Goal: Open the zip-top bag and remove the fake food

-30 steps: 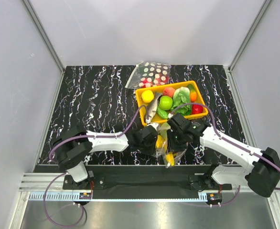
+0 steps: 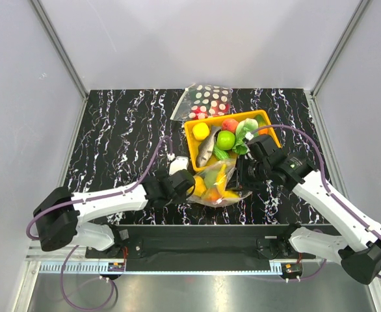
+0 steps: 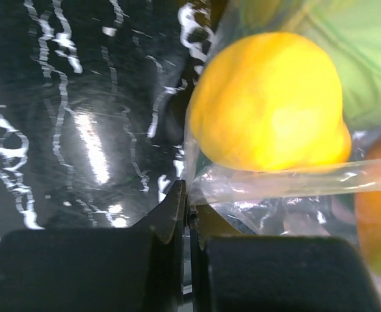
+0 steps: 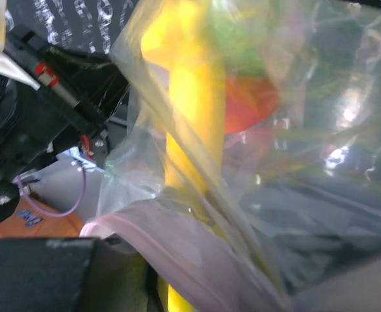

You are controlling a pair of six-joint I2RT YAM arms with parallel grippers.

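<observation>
The clear zip top bag [image 2: 207, 201] lies between my two grippers, its yellow and orange fake food showing through. In the left wrist view, a yellow piece [image 3: 268, 104] fills the middle, and the film runs down into the shut fingertips of my left gripper. My right gripper [image 2: 240, 184] is at the bag's right end. In the right wrist view its left finger [image 4: 41, 273] stands apart from the other side, which is mostly veiled by plastic. A long yellow piece [image 4: 197, 117] reaches down behind the pinkish bag edge [image 4: 171, 237], into the gap.
Just behind the bag stands a yellow bin [image 2: 192, 144] holding several fake foods, among them a green apple [image 2: 225, 140] and a fish [image 2: 207, 148]. A dotted bag [image 2: 209, 102] lies farther back. The table's left side is clear.
My left gripper has moved left and the right one a little right, spreading the bag wider between them. The food inside now lies farther left and shows more.
</observation>
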